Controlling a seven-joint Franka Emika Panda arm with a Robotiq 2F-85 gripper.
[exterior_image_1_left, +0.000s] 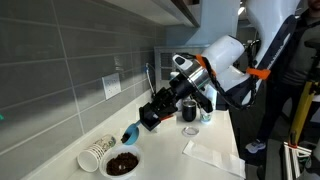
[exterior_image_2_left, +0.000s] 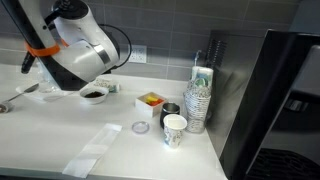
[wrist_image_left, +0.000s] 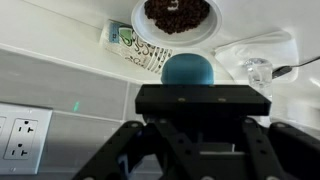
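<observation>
In the wrist view, a rounded blue piece (wrist_image_left: 187, 69), like the bowl of a spoon or scoop, sticks out past the dark fingers of my gripper. My gripper is shut on this blue utensil; its handle is hidden between and behind the fingers. Exterior view 1 has the blue head (exterior_image_1_left: 131, 133) hanging above and slightly right of a white bowl (wrist_image_left: 181, 39), apart from it. Dark brown bits, like beans, fill the bowl's middle (exterior_image_1_left: 123, 162). The arm hides the utensil in exterior view 2.
Beside the bowl, against the wall, a printed cup (exterior_image_1_left: 97, 152) lies on its side. A white paper sheet (exterior_image_2_left: 92, 150) is flat on the counter. To the right stand a paper cup (exterior_image_2_left: 174, 134), a metal canister (exterior_image_2_left: 168, 110) and a small box (exterior_image_2_left: 151, 102). Bare counter lies around the sheet.
</observation>
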